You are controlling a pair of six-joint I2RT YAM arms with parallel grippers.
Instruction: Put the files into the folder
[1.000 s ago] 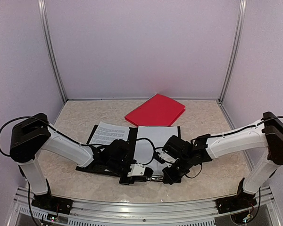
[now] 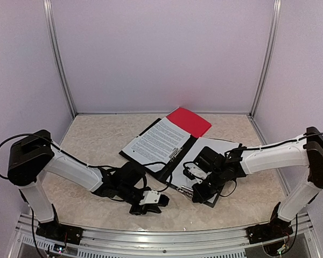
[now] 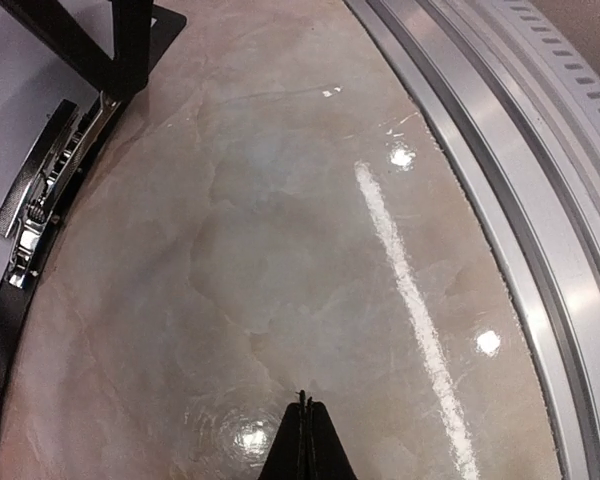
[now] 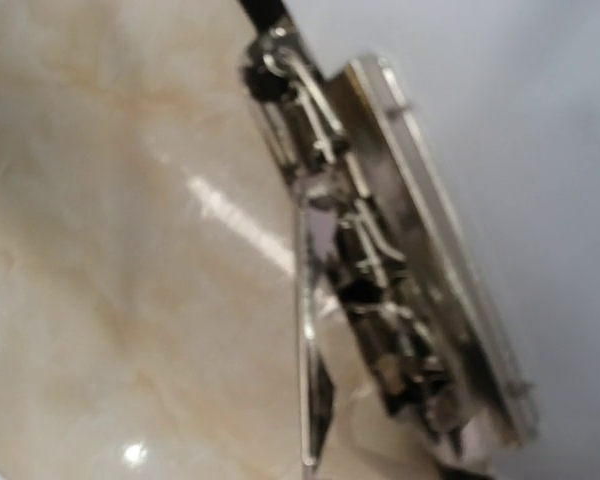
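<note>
An open black folder (image 2: 162,173) lies skewed across the table, with printed sheets (image 2: 156,140) on its left half and white paper (image 2: 222,144) on its right. My right gripper (image 2: 195,196) is at the folder's near metal clip (image 4: 380,150), which is blurred and large in the right wrist view; its fingers are hard to make out there. In the left wrist view my left gripper is shut over bare table, nothing between its fingers, with the folder's clip (image 3: 40,200) off to the left.
A red folder (image 2: 188,118) lies at the back, partly under the printed sheets. The table's left side is clear. A metal rail (image 3: 480,200) runs along the front edge, and walls stand at the back and sides.
The black folder has swung and shifted up and right, now covering part of the red folder. My right gripper moved slightly right with it; my left gripper moved slightly left and toward the front, away from it.
</note>
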